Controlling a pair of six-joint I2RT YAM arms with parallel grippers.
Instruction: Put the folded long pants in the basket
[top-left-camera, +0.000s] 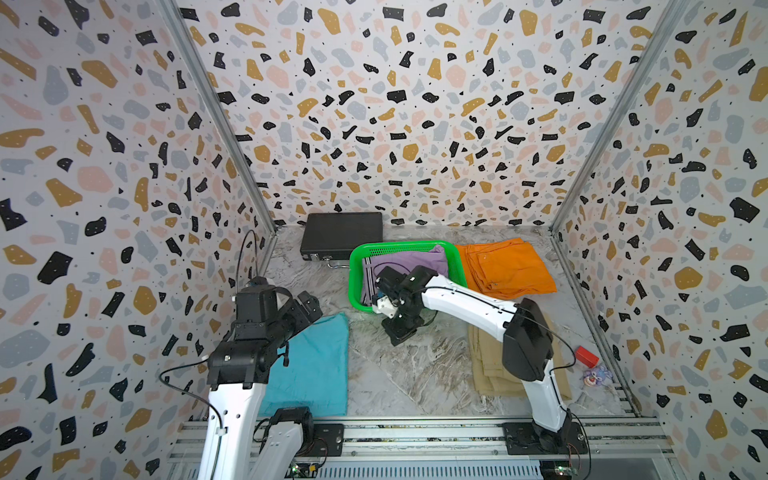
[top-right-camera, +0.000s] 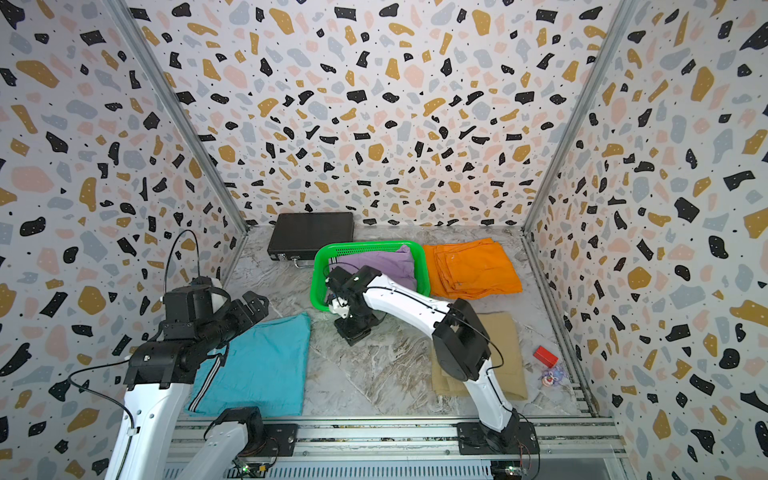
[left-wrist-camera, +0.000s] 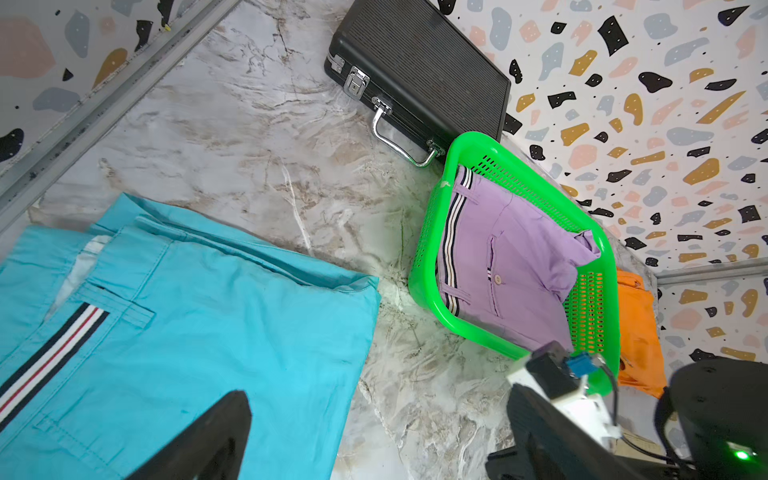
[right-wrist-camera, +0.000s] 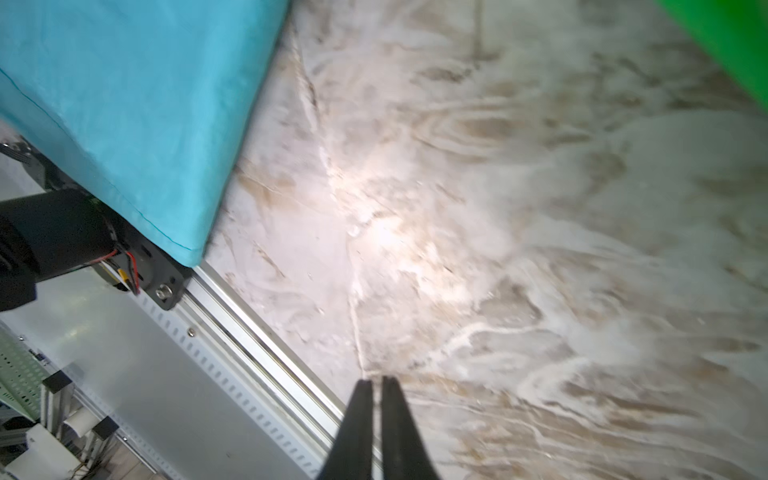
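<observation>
A green basket (top-left-camera: 456, 264) holds a folded purple garment (left-wrist-camera: 500, 264) at the back middle. Folded cyan fabric (left-wrist-camera: 240, 352) with striped trim lies at the left, beside the basket. Folded orange (top-left-camera: 512, 264) and khaki (top-right-camera: 500, 360) garments lie at the right. My left gripper hangs open above the cyan fabric, nothing between its blurred fingers. My right gripper is over bare marble just in front of the basket; its blurred fingertips sit close together at the bottom of the right wrist view, with no cloth visible between them.
A black briefcase (top-left-camera: 342, 232) stands behind at the left. A red block (top-left-camera: 585, 356) and a small purple toy (top-left-camera: 597, 376) lie at the right edge. Bare marble lies between the cyan and khaki garments.
</observation>
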